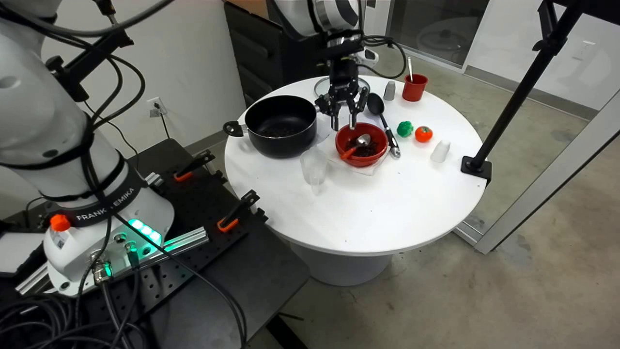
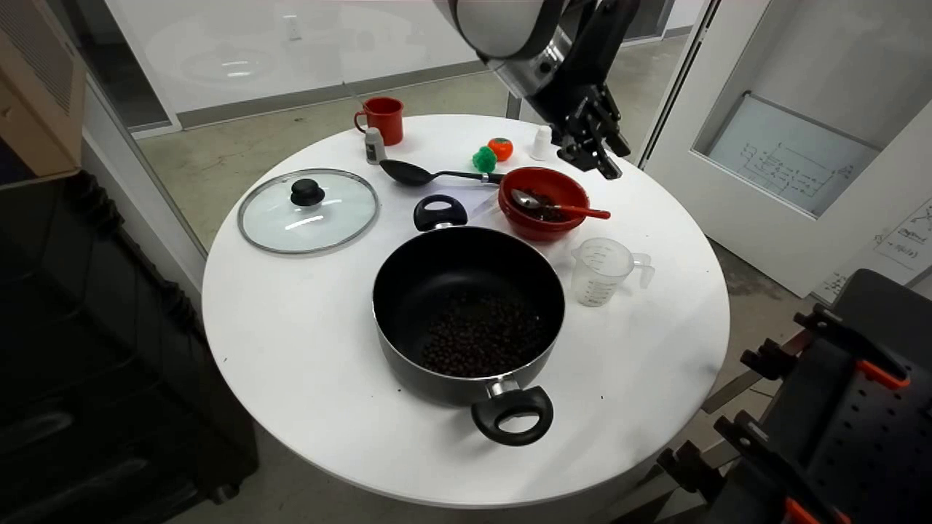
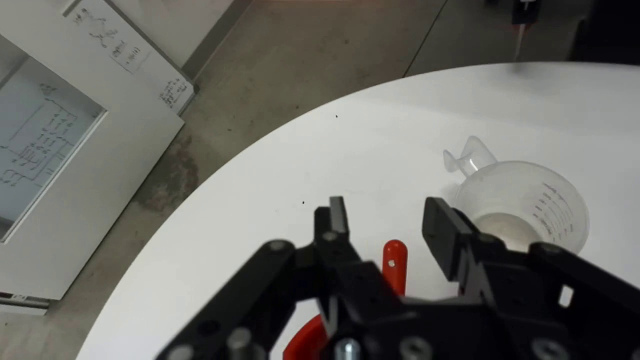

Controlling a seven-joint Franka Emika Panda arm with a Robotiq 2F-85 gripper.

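My gripper is open above the red bowl, its fingers apart with nothing held between them. Inside the bowl, dark beans surround a spoon whose red handle leans out over the rim. From the wrist, the end of that spoon handle appears in the gap between the fingers, farther down than the tips; most of the bowl is hidden by the gripper. A black pot with more dark beans stands near the bowl.
A clear measuring cup stands beside the pot and bowl. A black ladle, green piece, tomato, red mug and glass lid sit farther round. The table's front is bare.
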